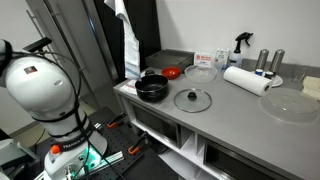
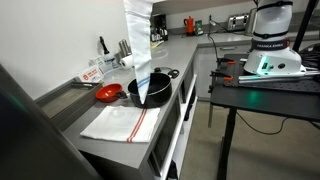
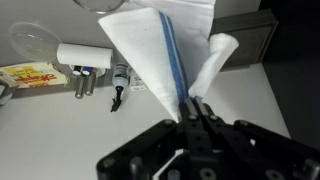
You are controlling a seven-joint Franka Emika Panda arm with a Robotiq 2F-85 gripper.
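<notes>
A white towel (image 3: pixel 150 45) with a blue stripe hangs from my gripper, which is shut on it near the towel's upper end. Seen from exterior view 2, the towel (image 2: pixel 138 45) drops in a long narrow strip, its lower end in front of the black pot. In exterior view 1 the same towel (image 1: pixel 130 45) hangs at the upper left, behind the pot (image 1: pixel 152 88). The gripper itself is out of frame in both exterior views. A second cloth (image 2: pixel 120 123), white with red stripes, lies flat on the counter's near end.
On the counter stand a red bowl (image 1: pixel 170 73), a glass lid (image 1: pixel 192 100), a clear bowl (image 1: pixel 201 73), a paper towel roll (image 1: pixel 246 80) and a spray bottle (image 1: pixel 241 42). The front middle of the counter (image 1: pixel 230 120) is bare.
</notes>
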